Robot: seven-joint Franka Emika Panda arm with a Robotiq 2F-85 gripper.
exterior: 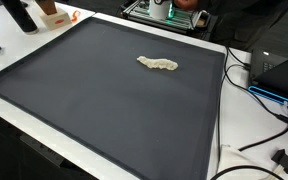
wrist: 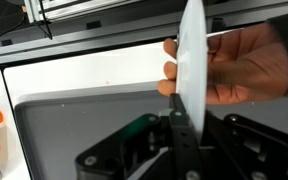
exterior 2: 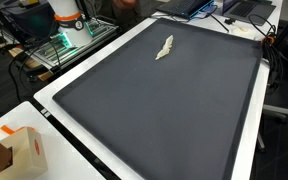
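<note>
In the wrist view, a long white object (wrist: 191, 60) stands out from between the fingers of my black gripper. The fingers are shut on its near end; what it is made of is hard to tell. A person's hand (wrist: 239, 70) is holding it, fingers curled around its edge. Both exterior views leave my gripper out of frame. A crumpled whitish strip (exterior: 157, 63) lies on the dark mat (exterior: 104, 100), near its far edge; the same strip (exterior 2: 164, 47) shows in exterior view 2.
Cables and a laptop (exterior: 279, 75) lie right of the mat in exterior view 1. A brown and white item (exterior: 54, 14) stands at the far left corner. The arm's base (exterior 2: 72, 28) stands beyond the table edge. Most of the mat is bare.
</note>
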